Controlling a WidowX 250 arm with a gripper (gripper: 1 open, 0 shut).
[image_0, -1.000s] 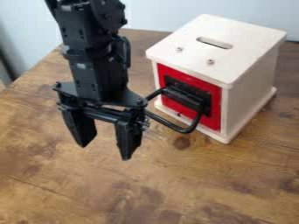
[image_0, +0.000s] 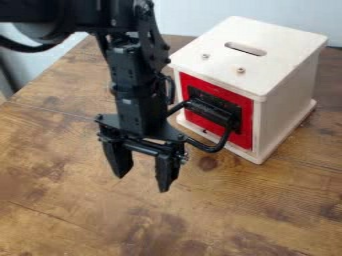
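Observation:
My black gripper (image_0: 142, 165) hangs open over the wooden table, left of a pale wooden box (image_0: 274, 75), with nothing visible between its two fingers. The box has a slot and two small knobs on its top, a red front panel (image_0: 198, 85) and a black loop handle (image_0: 225, 135) that sticks out from a black fitting on that panel. The gripper is beside the handle's lower left; whether they touch I cannot tell.
The wooden table (image_0: 94, 220) is clear in the foreground and to the left. A pale wall (image_0: 321, 20) stands behind the box.
The arm has shifted a little to the right and back toward the handle, with the gripper moving slightly downward in the picture. The box looks unmoved.

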